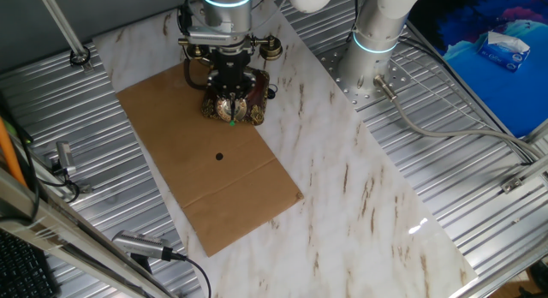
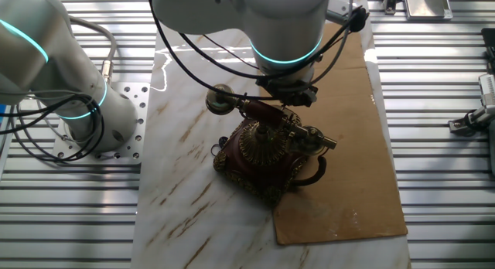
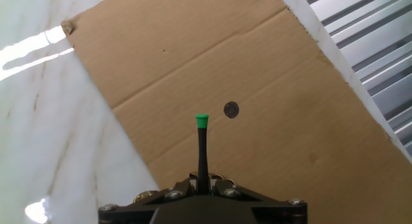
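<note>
An old-style telephone (image 1: 258,99) in dark red and gold stands partly on the cardboard's edge, its handset (image 2: 267,114) lying across the cradle. In exterior view 1 my gripper (image 1: 232,122) points down in front of the phone's dial face and hides part of it. The wrist view shows the gripper as one narrow black shape with a green tip, its fingers together and nothing visible between them. Whether the tip touches the phone cannot be told. Only gold bits of the phone (image 3: 145,196) show at the bottom of that view.
A brown cardboard sheet (image 1: 184,131) with a small dark round spot (image 3: 231,109) covers part of the marble-patterned board (image 1: 342,195). Open board lies to the phone's right in exterior view 1. A camera-like device (image 1: 144,245) with a cable stands by the near left edge.
</note>
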